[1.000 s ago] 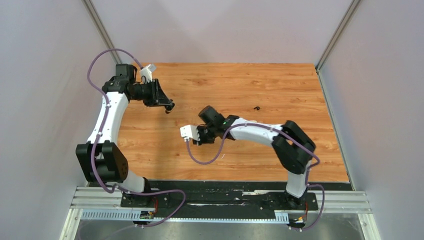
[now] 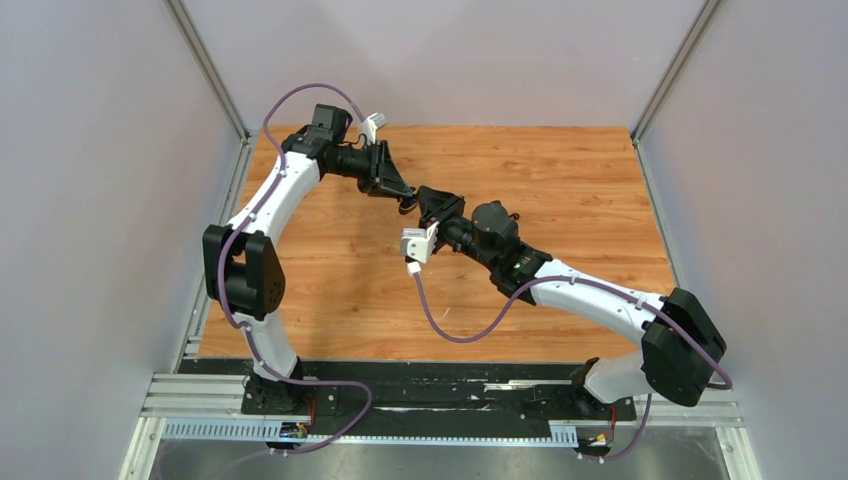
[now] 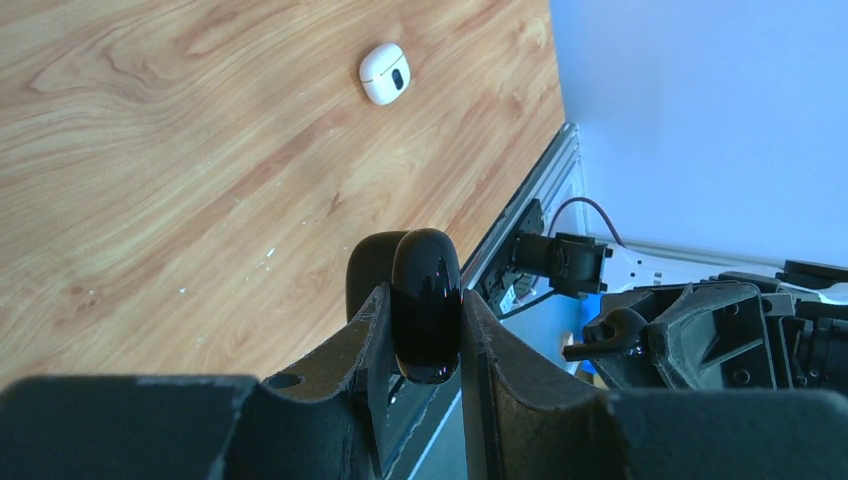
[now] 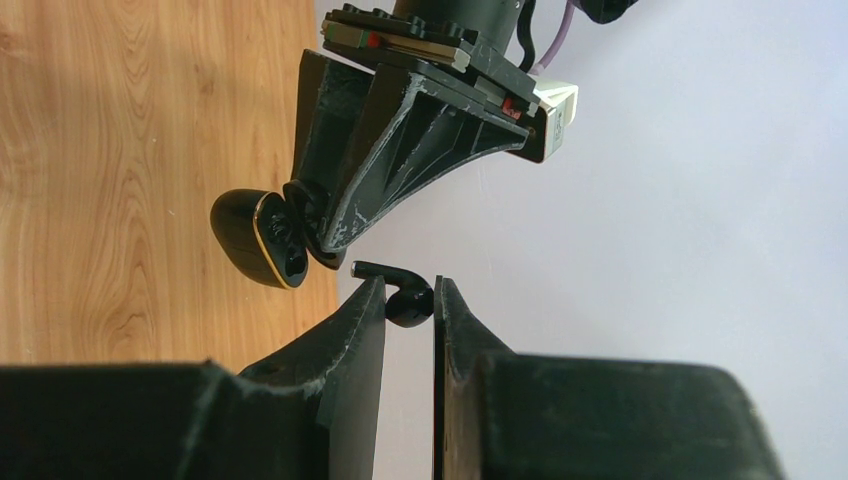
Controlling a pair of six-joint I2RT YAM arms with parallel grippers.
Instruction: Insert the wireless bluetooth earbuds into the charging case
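My left gripper is shut on a black charging case [image 3: 425, 290]. In the right wrist view the case [image 4: 245, 230] has its lid open, showing the empty-looking gold-rimmed interior. My right gripper holds a black earbud [image 4: 405, 305], stem pointing left, just below and apart from the case. In the top view both grippers [image 2: 408, 195] [image 2: 425, 200] meet in the upper middle of the table, partly hiding the small objects.
A white earbud case [image 3: 385, 72] lies on the wooden table [image 2: 540, 170] in the left wrist view. The table's right part is clear in the top view; walls enclose the back and sides.
Both arms have moved toward each other: the left rightward with the case, the right upward in the top view.
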